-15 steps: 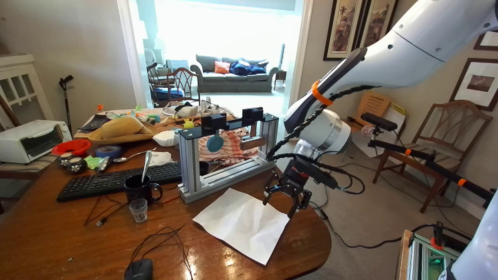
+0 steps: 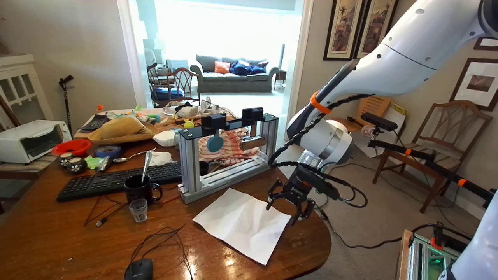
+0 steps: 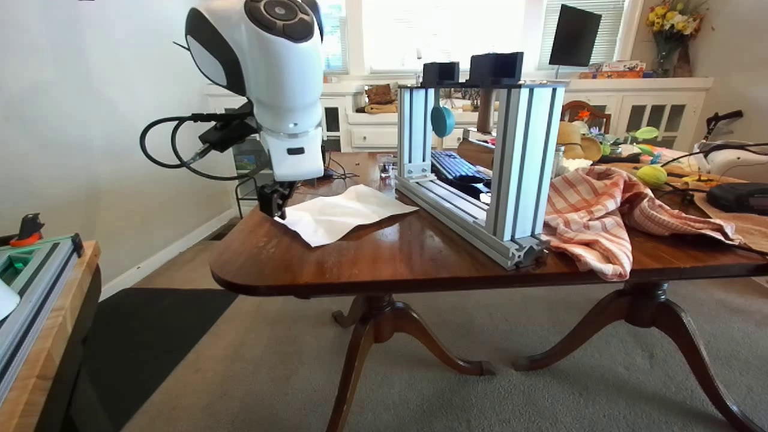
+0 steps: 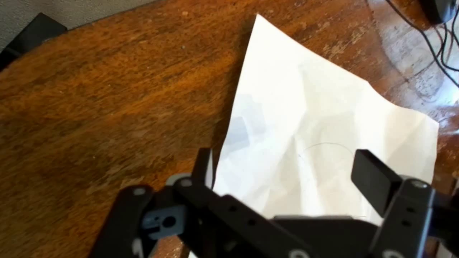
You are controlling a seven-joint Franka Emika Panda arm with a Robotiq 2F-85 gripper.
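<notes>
A creased white sheet of paper point(image 2: 242, 224) lies on the wooden table, with part of a faint curved line showing on it in the wrist view. My gripper point(image 2: 281, 214) stands open close above the paper's edge nearest the arm. In the wrist view the two fingertips are wide apart, and the paper point(image 4: 292, 129) shows between and beyond them with nothing held. One finger pad point(image 4: 204, 167) overlaps the paper's left edge; the other is over its right part. Whether either tip touches the paper I cannot tell. The gripper body hides the paper's near corner.
A metal frame point(image 2: 191, 168) holding hanging utensils stands behind the paper. A black mug point(image 2: 138, 190) with a spoon, a clear cup point(image 2: 138, 210), a keyboard point(image 2: 88, 184) and a mouse point(image 2: 139, 270) are farther left. The rounded table end near the arm is bare.
My gripper has come down slightly and shifted a little to the right in exterior view 1, remaining open. The paper and the other objects look unmoved.
</notes>
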